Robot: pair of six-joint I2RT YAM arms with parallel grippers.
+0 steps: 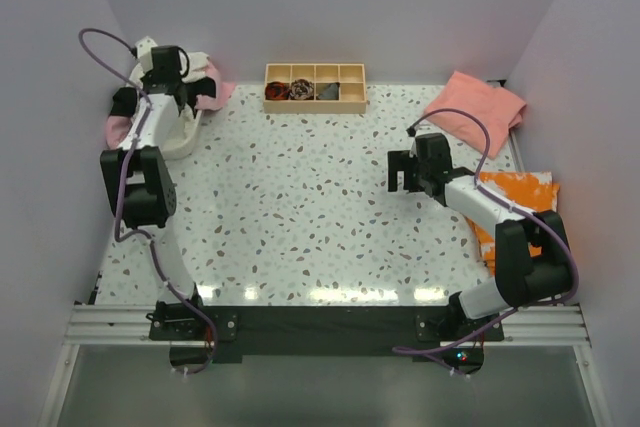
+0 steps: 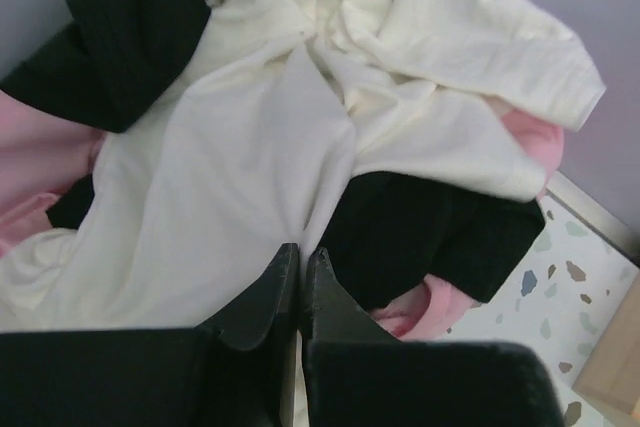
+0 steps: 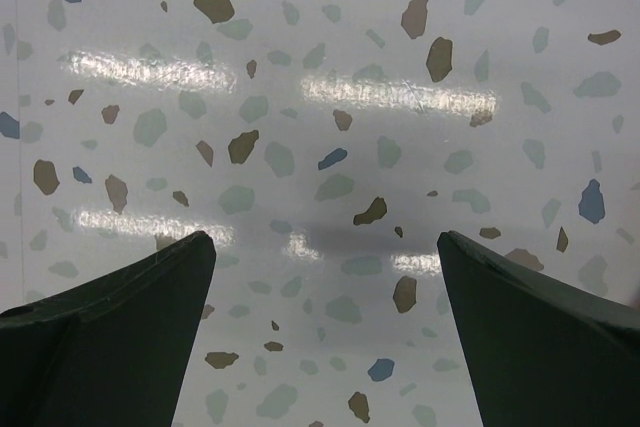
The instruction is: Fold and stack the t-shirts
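Observation:
A heap of shirts fills the white basket (image 1: 183, 144) at the back left. In the left wrist view it includes a white shirt (image 2: 250, 147), black cloth (image 2: 440, 232) and pink cloth (image 2: 45, 157). My left gripper is shut on a fold of the white shirt, which still lies among the others. Over bare table, my right gripper hangs open and empty. To the right lie a folded pink shirt (image 1: 475, 107) at the back and an orange-and-white shirt (image 1: 520, 192) nearer, partly hidden by the right arm.
A wooden divided box (image 1: 315, 105) stands at the back centre, with small dark rolled items in some compartments. The speckled table (image 1: 300, 197) is clear in the middle. Grey walls close off both sides and the back.

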